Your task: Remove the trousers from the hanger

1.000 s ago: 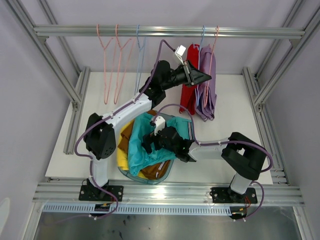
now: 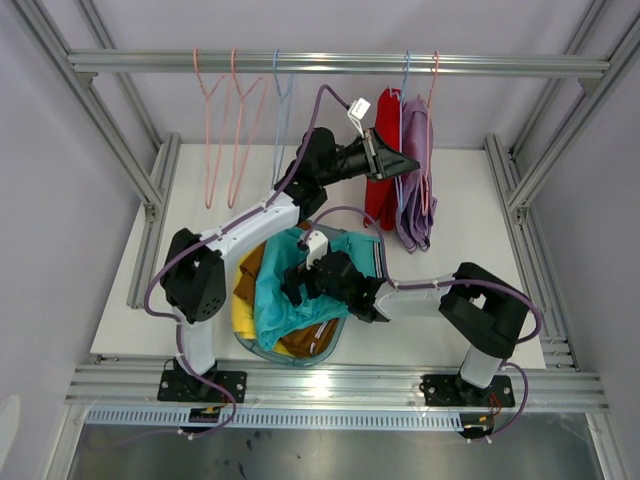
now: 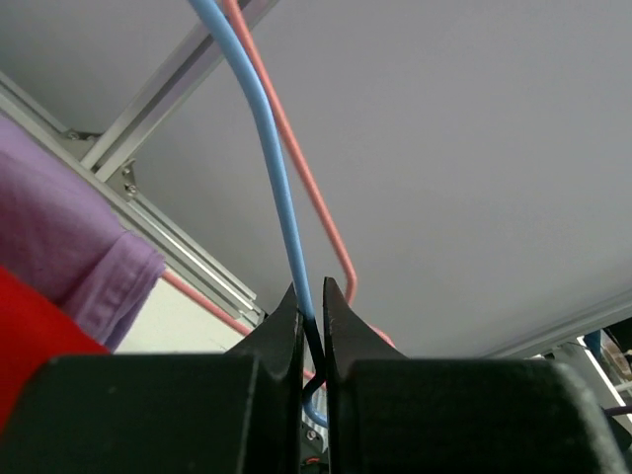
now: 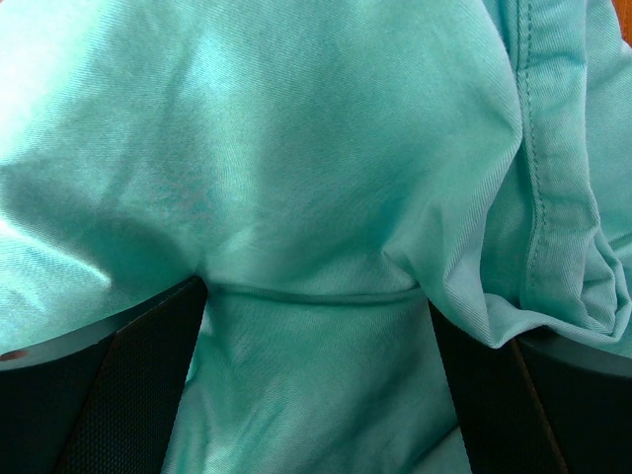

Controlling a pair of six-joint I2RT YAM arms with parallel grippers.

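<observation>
Red trousers [image 2: 385, 120] and purple trousers [image 2: 416, 200] hang from the rail at the right, also visible as red cloth [image 3: 39, 346] and purple cloth [image 3: 59, 207] in the left wrist view. My left gripper [image 2: 390, 165] is up beside them, its fingertips close together at a blue hanger's wire [image 3: 281, 197]; whether they grip it is unclear. My right gripper [image 2: 300, 280] is open, pressed down into turquoise cloth [image 4: 296, 168] in the basket, with cloth between its fingers.
The grey basket [image 2: 275, 356] holds turquoise, brown and yellow clothes. Several empty hangers [image 2: 210, 150] hang left on the rail [image 2: 500, 66]. Floor space is clear beside the basket at left and right.
The hanging trousers have moved slightly from where they were a second ago, and my left gripper has shifted a little at them. The right arm has shifted slightly to the left.
</observation>
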